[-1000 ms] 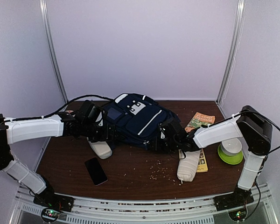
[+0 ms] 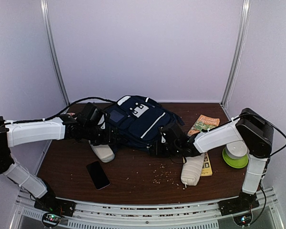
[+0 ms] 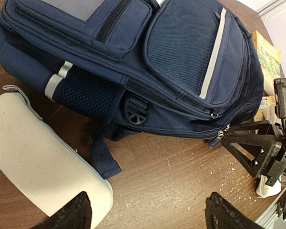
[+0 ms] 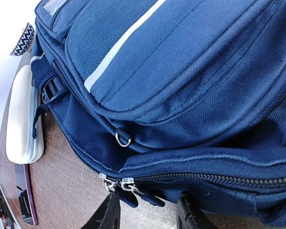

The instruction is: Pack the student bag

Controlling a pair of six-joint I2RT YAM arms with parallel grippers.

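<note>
The dark blue backpack (image 2: 140, 124) lies on its back in the middle of the table, pocket side up. Two zipper sliders with dark pull tabs (image 4: 150, 198) sit together at its near edge. My right gripper is open just in front of them; the pull tabs hang near its fingers, not clamped. My left gripper stands open with nothing between its fingers, to the left over the table. Close to its left finger lies a white pencil case (image 3: 43, 152), partly covered by the arm from above.
A dark phone (image 2: 98, 175) lies front left. On the right are another pale case (image 2: 192, 171), books (image 2: 204, 123) partly beneath it and the right arm, and a white bowl (image 2: 236, 149) on a green plate (image 2: 235, 162). Small crumbs (image 2: 164, 175) dot the front middle.
My right gripper has shifted slightly left along the backpack's near edge. The left arm, backpack and other objects look unmoved.
</note>
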